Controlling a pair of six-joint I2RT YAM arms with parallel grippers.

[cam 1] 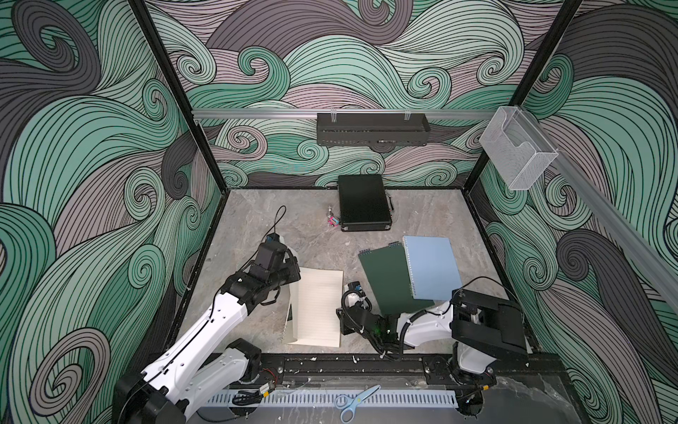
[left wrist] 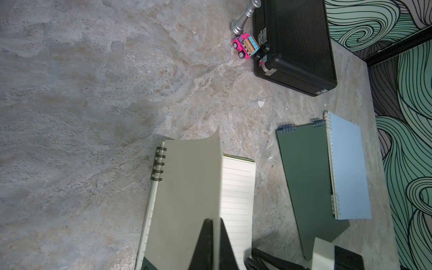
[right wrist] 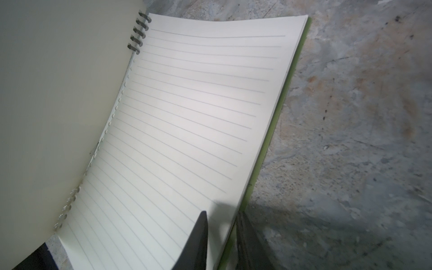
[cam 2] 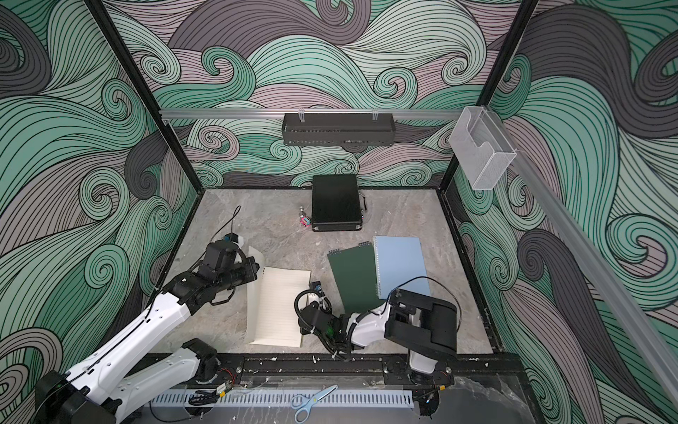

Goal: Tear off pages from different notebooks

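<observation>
An open spiral notebook with lined cream pages (cam 1: 321,307) lies on the table between my arms. One blank-backed sheet (left wrist: 186,180) stands raised and curved from its rings. My left gripper is shut on the free edge of that sheet, which runs up between its fingers. Low at the notebook's right edge, my right gripper is shut on the page edge and the green back cover (right wrist: 270,135). The raised sheet remains joined along the visible part of the spiral (right wrist: 137,33).
A dark green notebook (cam 1: 381,275) and a light blue one (cam 1: 432,265) overlap at the right. Behind stand a black case (cam 1: 363,201) and a small pink toy car (left wrist: 245,46). Scissors (cam 1: 355,404) lie beyond the front edge. The table's left rear is clear.
</observation>
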